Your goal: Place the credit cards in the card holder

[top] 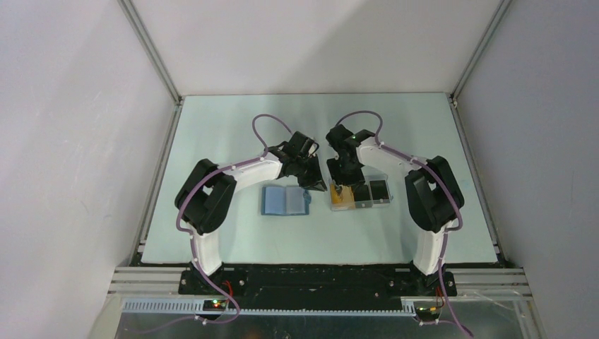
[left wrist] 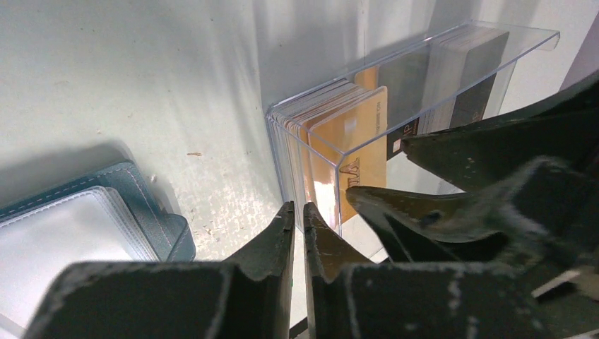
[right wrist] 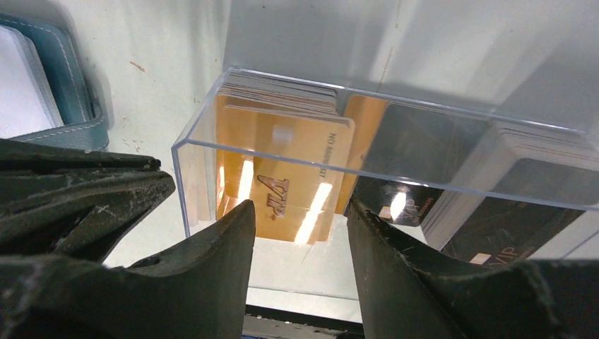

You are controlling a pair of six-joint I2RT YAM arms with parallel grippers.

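Observation:
The blue-grey card holder [top: 285, 213] lies open flat on the table, its clear sleeves facing up. To its right stands a clear box [top: 382, 205] of cards, with gold cards [right wrist: 282, 166] in the left section and black cards [right wrist: 505, 227] in the right. My left gripper hovers at the box's left corner; a narrow empty gap separates its fingertips. Above the gold cards, my right gripper is open, and no card is visibly clasped. Its fingers [left wrist: 385, 205] cross the view from my left wrist.
Another black card [right wrist: 395, 200] sits in the box's middle section. The two grippers are close together, with the box wall [right wrist: 184, 187] near both. Bare table [top: 339, 244] extends in front of the box and holder.

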